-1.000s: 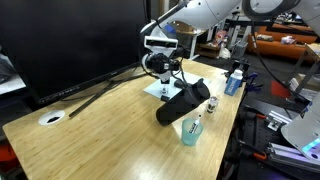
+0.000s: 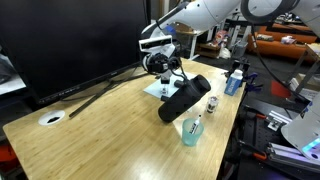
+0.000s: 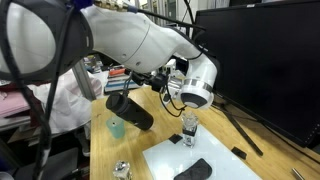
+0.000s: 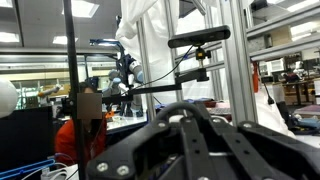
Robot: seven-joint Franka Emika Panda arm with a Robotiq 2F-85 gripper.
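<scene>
A black cylindrical container is held tilted in the air above the table, and it also shows in exterior view 2. My gripper appears shut on it; the fingers are mostly hidden by the wrist and the container. Close by the container's lower end stands a teal cup with something white inside. In exterior view 2 that teal cup is left of the container. The wrist view shows the dark gripper body along the bottom, with the room beyond; its fingertips are not clear there.
A clear bottle stands on white paper beside a black object. There is a small jar near the front. A blue bottle is at right, a white-rimmed cable hole at left. The table's left half is mostly clear.
The black container has shifted up slightly, still tilted. The teal cup and the other table objects have not moved.
</scene>
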